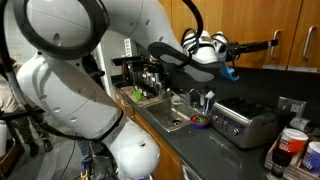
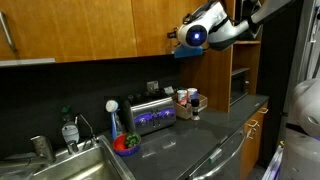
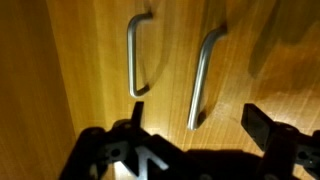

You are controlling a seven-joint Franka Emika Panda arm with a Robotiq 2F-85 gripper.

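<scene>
Two metal bar handles show in the wrist view on the wooden cabinet doors. The longer handle runs up between my spread fingers, and the shorter handle lies to its left. My gripper is open, with one dark finger low on the left and the other at the right. No contact with either handle is visible. In exterior view 1 the arm reaches along the upper cabinets, its end near a door handle. Exterior view 2 shows the gripper close to the cabinet front, its fingers small.
A toaster stands on the dark counter below. To its right sits a box with cups. A colourful bowl rests between the toaster and the sink. The counter's front stretch is clear.
</scene>
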